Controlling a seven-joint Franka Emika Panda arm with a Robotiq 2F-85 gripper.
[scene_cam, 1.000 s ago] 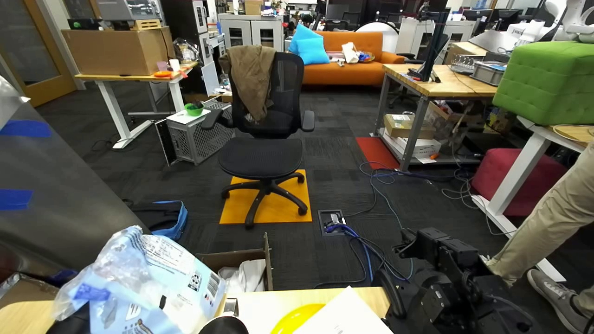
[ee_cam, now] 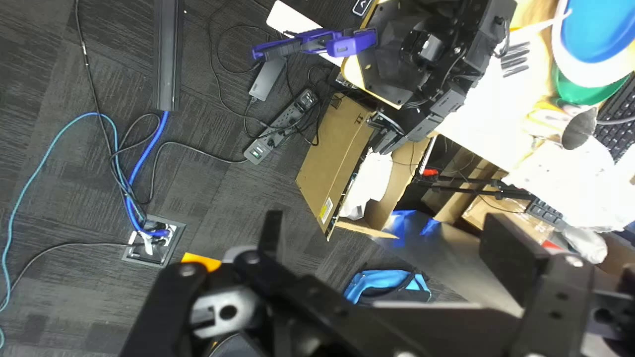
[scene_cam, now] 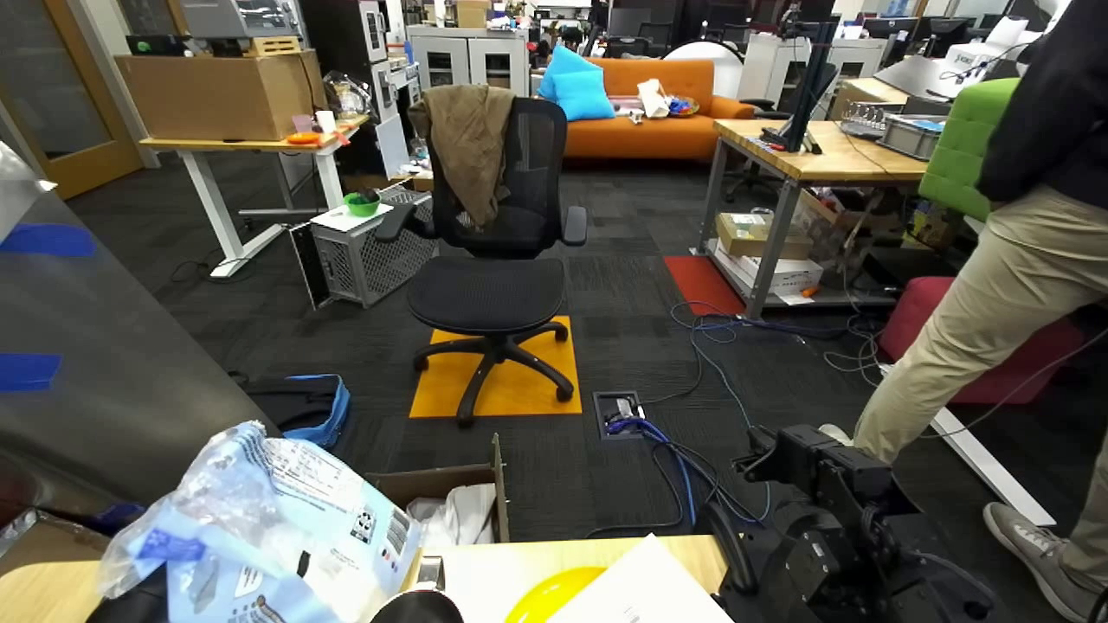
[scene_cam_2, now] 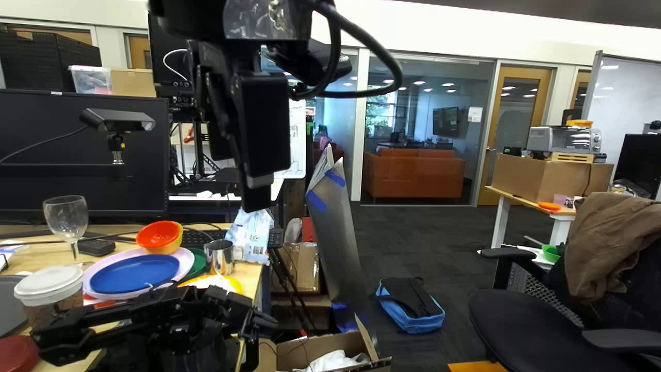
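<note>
My gripper is open in the wrist view, its two dark fingers set wide apart. Nothing is held between them; the floor and an open cardboard box show far below. In exterior view 2 the gripper hangs high in the foreground, seen side-on. On the table behind it are a blue plate on a pink one, a red-orange bowl, a metal cup, a wine glass and a white-lidded tub. My gripper is out of sight in exterior view 1.
A black jointed device stands at the table's edge. A light-blue plastic bag lies on the table. An office chair stands on the floor beyond. Cables and a power strip lie on the carpet. A person stands at the right.
In exterior view 1 the person at the right has come further into view, leftward, now covering part of the green cushioned block. The table items there have not moved.
</note>
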